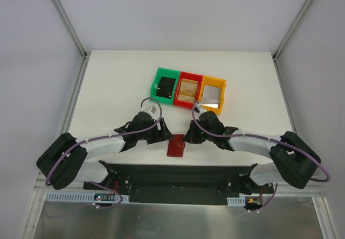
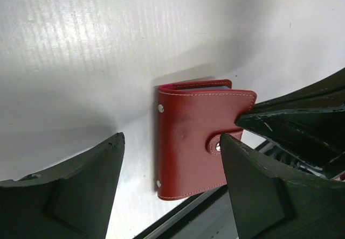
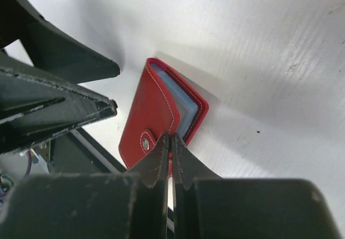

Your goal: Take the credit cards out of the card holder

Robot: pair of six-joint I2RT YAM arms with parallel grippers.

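The red-brown card holder (image 2: 186, 134) lies on the white table with its snap flap fastened, seen closely in both wrist views. Clear sleeve edges (image 3: 186, 107) show between its covers at the top; no card is plainly visible. My right gripper is shut on the snap-side edge of the holder's front cover. On the spine side, my left gripper is open, its fingers (image 2: 94, 180) spread wide with the holder beyond them. In the top view the holder (image 1: 175, 150) lies between both arms near the front edge.
Joined bins stand behind the arms: green (image 1: 154, 85) with black items, red (image 1: 190, 75) with tan items, and yellow (image 1: 214, 81) with a pale item. Free table surrounds them. The dark front edge (image 1: 178, 174) runs just ahead of the holder.
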